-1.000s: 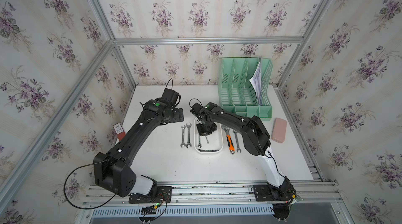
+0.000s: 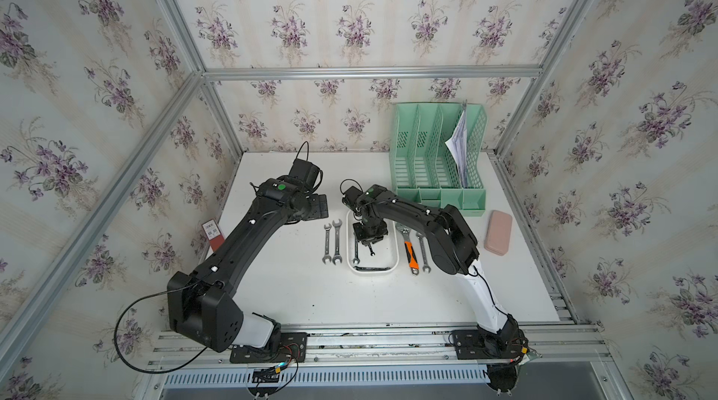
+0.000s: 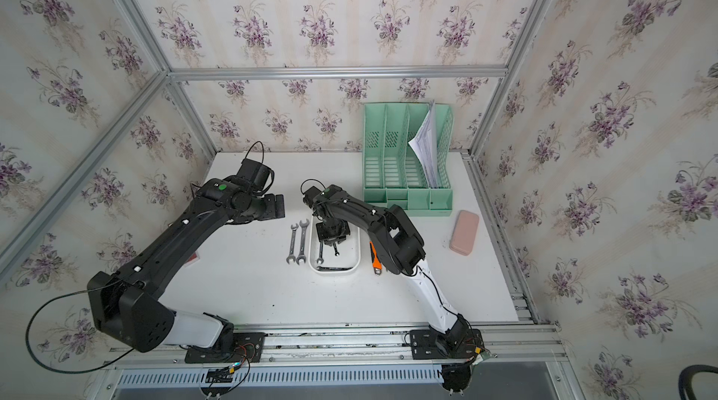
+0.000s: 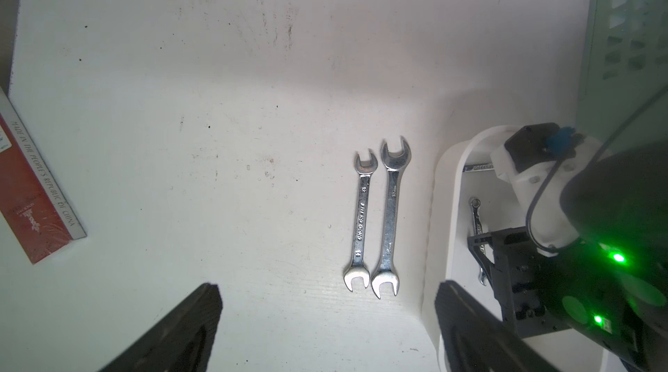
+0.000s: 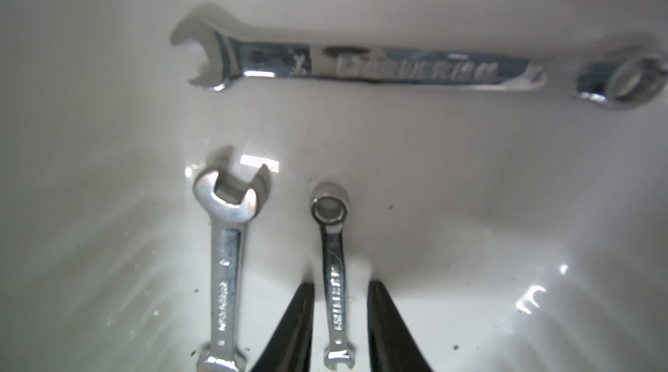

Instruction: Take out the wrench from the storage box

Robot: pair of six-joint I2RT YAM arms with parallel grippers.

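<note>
The white storage box (image 2: 396, 257) holds several wrenches on its floor. A small ring-ended wrench (image 5: 335, 295) lies lengthwise between the two fingers of my right gripper, which is open, with a gap on either side of the wrench. Beside it to the left in the right wrist view is an open-ended wrench (image 5: 224, 281). A longer combination wrench (image 5: 417, 65) lies crosswise at the top of that view. Over the table left of the box, my left gripper is open and empty.
Two double-ended wrenches (image 4: 358, 226) lie side by side just left of the box. An orange-handled adjustable wrench (image 2: 410, 254) and a slim wrench (image 2: 424, 254) lie to its right. A green file rack (image 2: 437, 160) stands behind. The front table is clear.
My right gripper has shifted slightly right. The left arm stays still.
</note>
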